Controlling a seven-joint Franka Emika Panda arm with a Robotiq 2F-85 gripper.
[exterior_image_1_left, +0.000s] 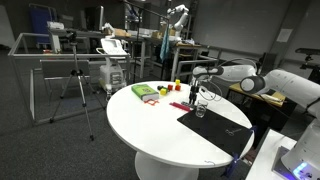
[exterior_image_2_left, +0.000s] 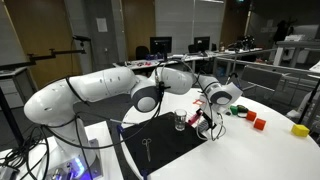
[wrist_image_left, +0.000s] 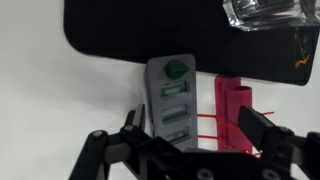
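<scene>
In the wrist view my gripper is open, its two dark fingers spread on either side of a grey slotted block (wrist_image_left: 173, 103) with a green knob (wrist_image_left: 176, 69). Nothing is visibly gripped. Right of the block lies a dark pink, tube-like piece (wrist_image_left: 233, 112), with thin red strands (wrist_image_left: 207, 137) running between the two. How high the fingertips are above the block is hard to tell. From outside, the gripper (exterior_image_1_left: 192, 100) hangs low over the white table, where the block is too small and covered to make out clearly.
A clear glass (wrist_image_left: 270, 11) stands on the black mat (exterior_image_1_left: 222, 130), close to the gripper. Farther along the table are a green box (exterior_image_1_left: 144, 91) and several small coloured pieces, among them a yellow block (exterior_image_2_left: 300, 130). The table's near left part is bare.
</scene>
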